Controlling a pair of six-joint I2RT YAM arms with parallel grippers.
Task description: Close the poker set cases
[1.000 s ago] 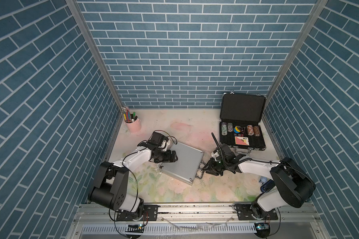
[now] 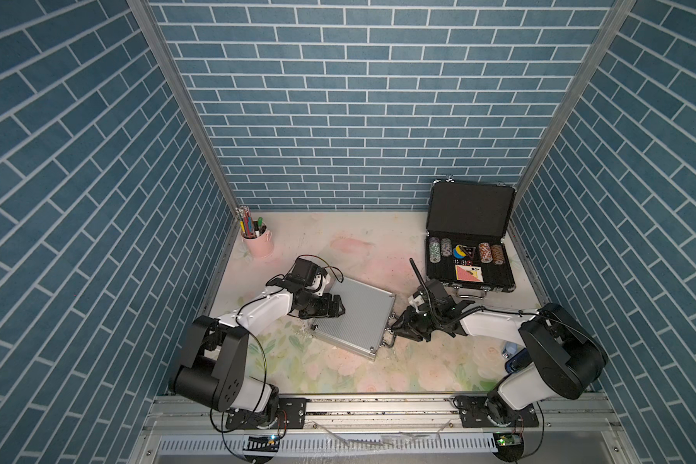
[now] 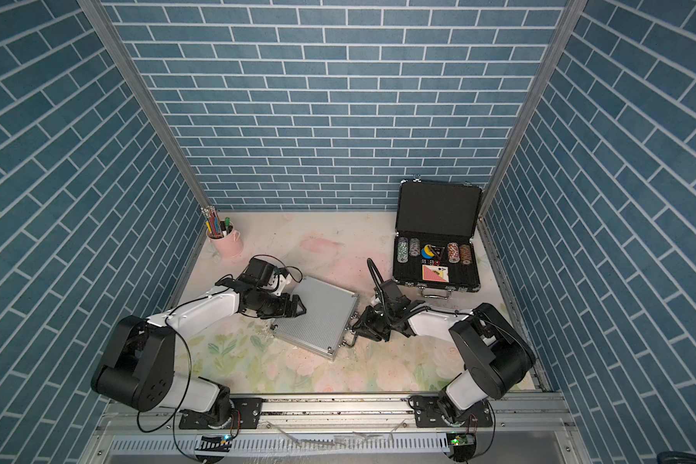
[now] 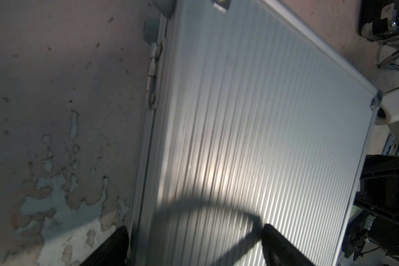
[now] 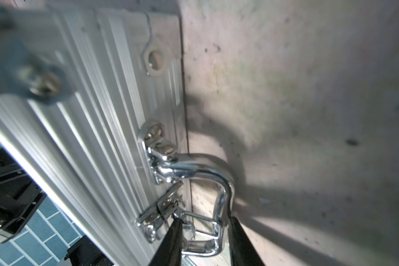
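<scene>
A silver ribbed case (image 2: 355,313) lies with its lid down in the middle of the table, turned at an angle. My left gripper (image 2: 337,305) is over its lid; in the left wrist view its fingers (image 4: 292,248) stand wide apart with nothing between them. On the case's right side, the right gripper is at the chrome handle (image 5: 221,190) and the metal latch (image 5: 164,210). Its fingers are apart, with handle and latch in line with the gap; whether they touch cannot be told. The black case (image 2: 469,259) at back right stands open, lid upright.
Chip stacks (image 2: 484,252) and cards (image 2: 468,273) lie in the black case. A pink cup (image 2: 260,244) of pens stands at the back left. A dark blue object (image 2: 518,360) rests near the right arm's base. The table's back middle is clear.
The silver case has shifted very slightly toward the front. The right arm has moved only slightly, and its gripper stays by the handle. My left gripper is nearly still over the lid.
</scene>
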